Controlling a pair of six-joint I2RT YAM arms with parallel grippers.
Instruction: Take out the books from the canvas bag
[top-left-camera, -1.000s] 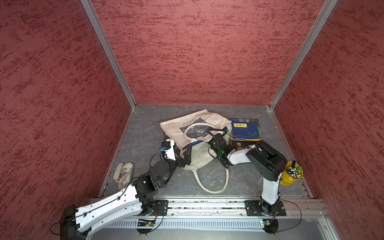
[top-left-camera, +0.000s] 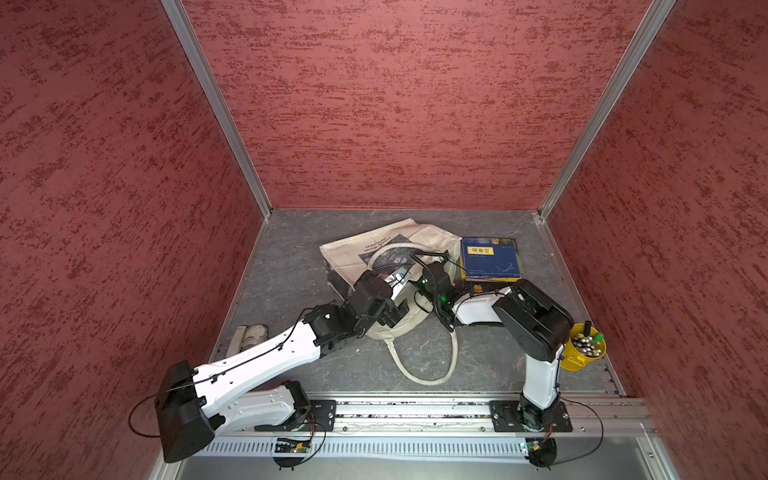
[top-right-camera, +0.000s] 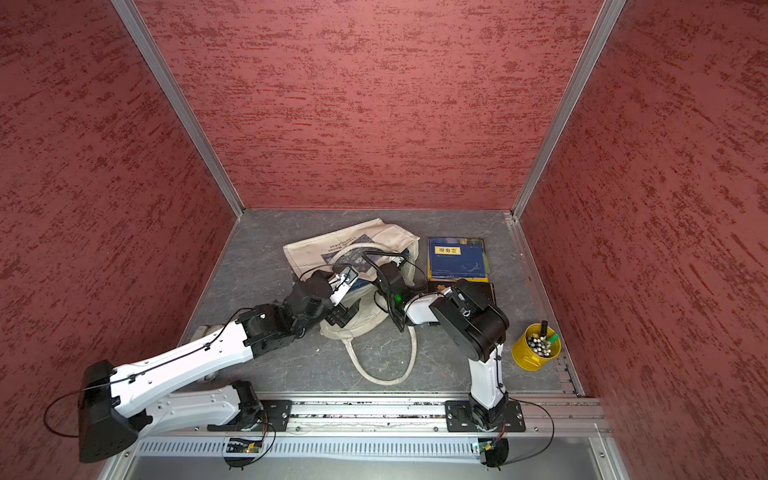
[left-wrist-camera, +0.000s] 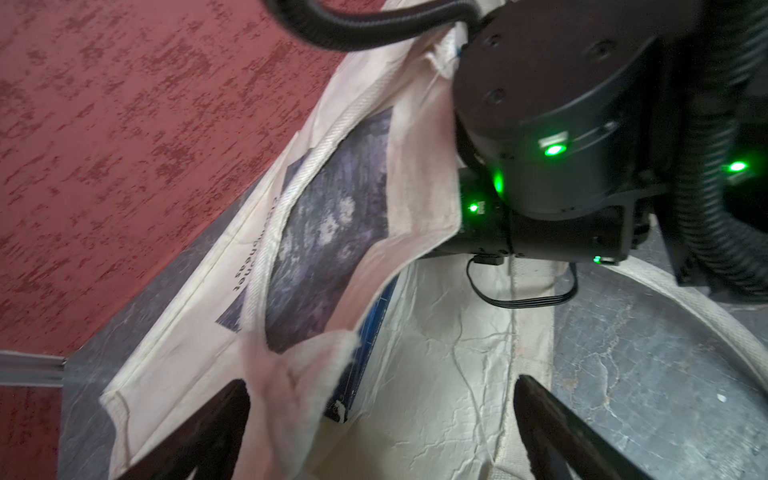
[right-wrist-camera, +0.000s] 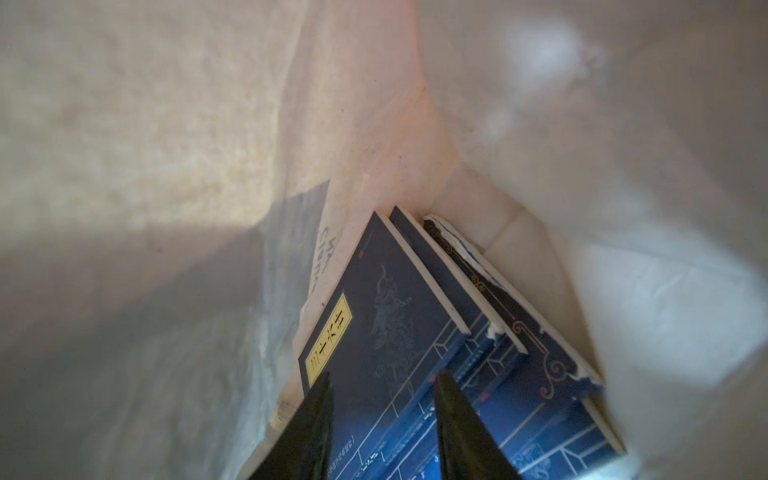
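Observation:
The cream canvas bag (top-left-camera: 352, 252) lies on the grey table, its mouth toward the right arm. Several dark blue books lean together inside it; the right wrist view shows a front book (right-wrist-camera: 392, 312) with a yellow label and a black scroll-patterned one (right-wrist-camera: 528, 328) behind. My right gripper is inside the bag, fingers partly open, fingertips over the front book's face and spine; whether they touch it is unclear. My left gripper stands open at the bag's mouth, with the folded rim (left-wrist-camera: 308, 376) near its left finger.
Right of the bag lie a blue book (top-left-camera: 489, 262) and a dark book (top-left-camera: 476, 285). A yellow bucket (top-left-camera: 584, 346) of small items stands at the right edge. A beige object (top-left-camera: 253, 336) sits at the left. Bare table lies behind and left of the bag.
My left arm has swung in from the bag's left side to over its opening, moving right and beside the right gripper. My right arm has barely moved.

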